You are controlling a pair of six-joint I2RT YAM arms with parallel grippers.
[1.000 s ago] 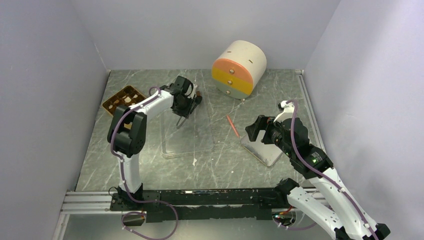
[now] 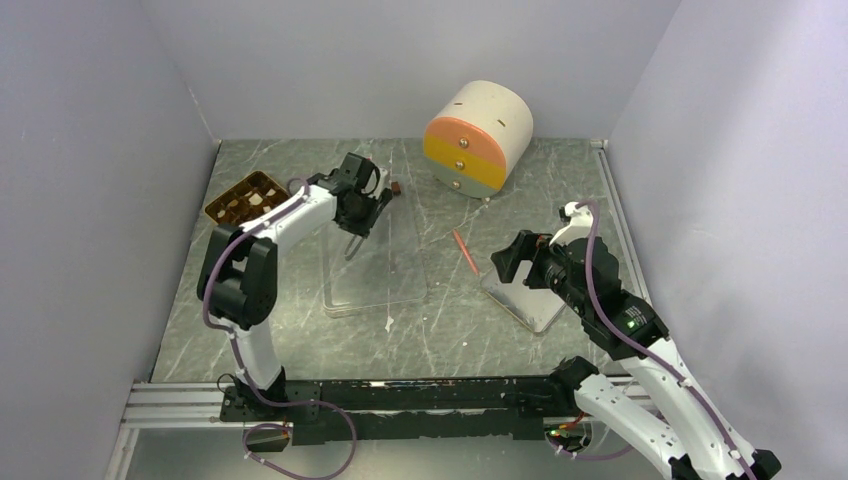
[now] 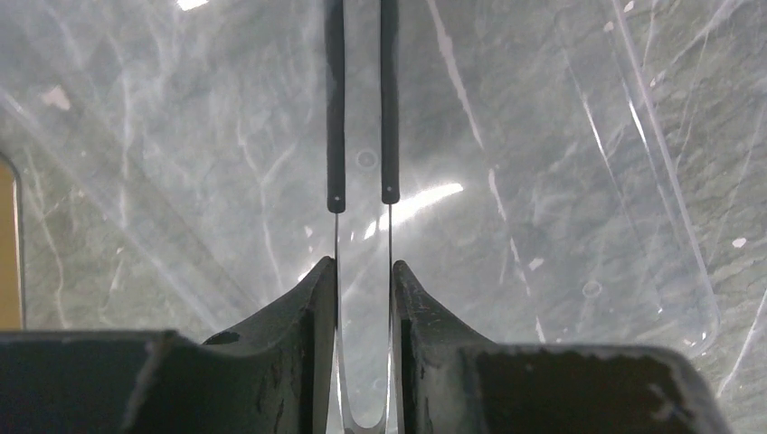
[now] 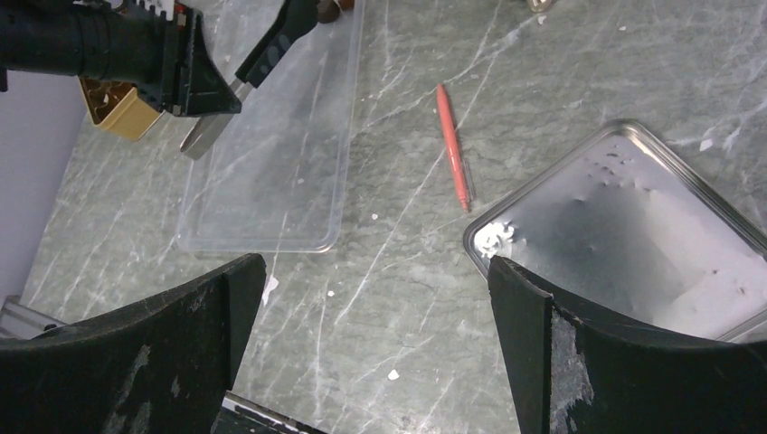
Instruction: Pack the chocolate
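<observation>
My left gripper is shut on metal tongs point(image 3: 390, 117) with black tips, held over the clear plastic tray point(image 2: 370, 280). A few small brown chocolates point(image 4: 327, 11) show at the tray's back edge. At the far left stands a gold box point(image 2: 230, 200) with a compartmented insert. My right gripper point(image 2: 512, 262) hangs open above the right side of the table, near a metal tray point(image 4: 615, 244), with nothing between its fingers.
A striped drawer cabinet point(image 2: 478, 140) stands at the back. A red pen point(image 4: 452, 145) lies between the two trays. The front middle of the table is clear. Walls enclose the back and sides.
My left arm has shifted slightly toward the left with the tongs in its gripper. The right arm has not moved.
</observation>
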